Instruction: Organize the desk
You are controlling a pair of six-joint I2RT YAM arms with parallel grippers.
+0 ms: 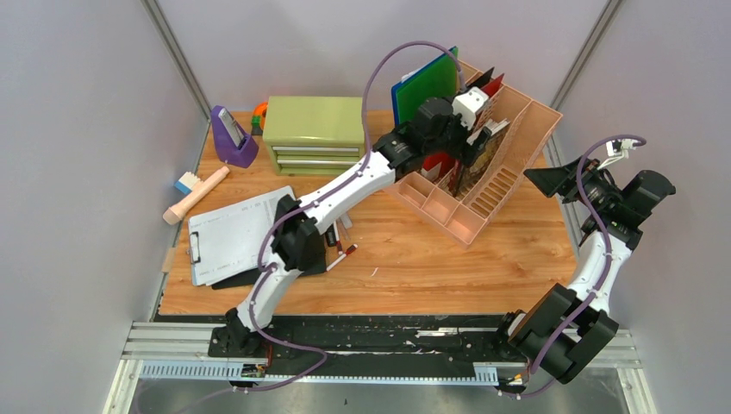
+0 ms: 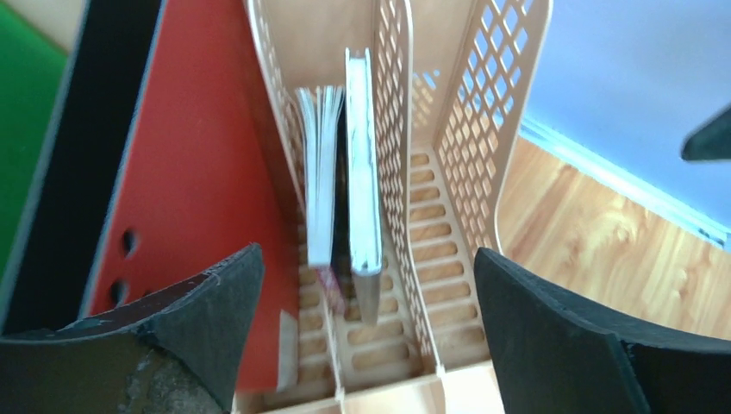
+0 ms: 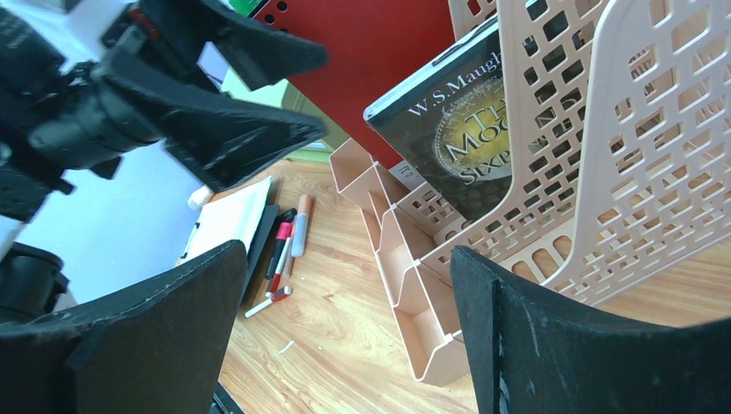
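The pinkish organizer (image 1: pixel 530 129) stands at the back right of the desk, with a dark book (image 3: pixel 470 129) leaning in one slot, a red folder (image 3: pixel 379 52) beside it and a green folder (image 1: pixel 428 90) at its left. Over the organizer hangs my left gripper, its fingers parted and nothing between them; in the left wrist view the upper edges of the books (image 2: pixel 362 164) show beyond the gap. Off the desk's right side, my right gripper (image 1: pixel 527 179) points toward the organizer. Its fingers (image 3: pixel 164 319) are apart and empty.
A clipboard with paper (image 1: pixel 241 237) lies at the left, with several markers (image 3: pixel 280 250) near it. A green drawer box (image 1: pixel 315 125), a purple holder (image 1: pixel 233 142) and a wooden roller (image 1: pixel 198 194) are farther back. The front middle and right of the desk are clear.
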